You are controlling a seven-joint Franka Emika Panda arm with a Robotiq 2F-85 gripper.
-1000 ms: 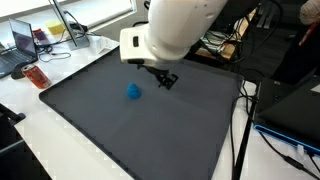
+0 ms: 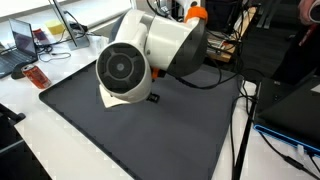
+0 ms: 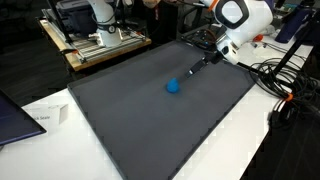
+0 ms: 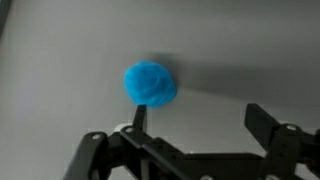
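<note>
A small blue object with a rounded outline rests on the dark grey table mat. Seen from the wrist, the blue object lies left of centre, just beyond the left finger and not between the fingers. My gripper is open, its two black fingers wide apart with only bare mat between them. In exterior view 2 the gripper is up and to the right of the blue object, apart from it. The arm's round white wrist hides the blue object in exterior view 1.
An orange can and a laptop stand at the far left in exterior view 1. Loose black cables lie along the mat's right edge in exterior view 2. Much of the mat is clear.
In exterior view 1, the arm has shifted left and its wrist has turned. The blue object, visible one second ago, is now hidden behind it.
</note>
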